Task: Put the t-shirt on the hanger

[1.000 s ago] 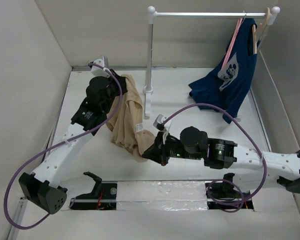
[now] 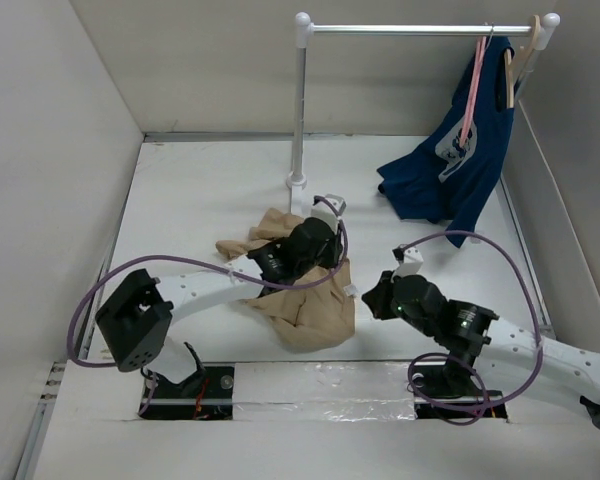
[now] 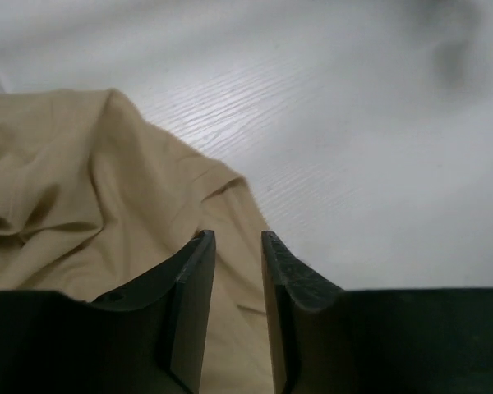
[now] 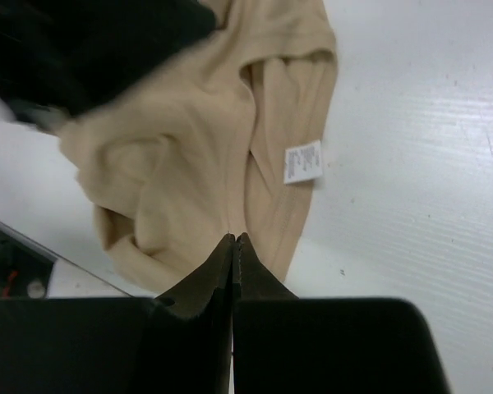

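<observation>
A beige t-shirt lies crumpled on the white floor left of centre in the top view, a white label showing on it. My left gripper is over the shirt, fingertips slightly apart with no fabric visibly between them, so it is open. My right gripper is shut, fingertips together, just right of the shirt and above it, holding nothing that shows. Pink and wooden hangers hang at the right end of the rail.
A rail on white posts stands at the back. A navy garment hangs at the right, draped onto the floor. Free floor lies right and far left of the beige shirt.
The beige shirt has gone from partly lifted at my left gripper to lying flat. My left gripper has moved right and toward the front; the right one has drawn back rightward from the shirt.
</observation>
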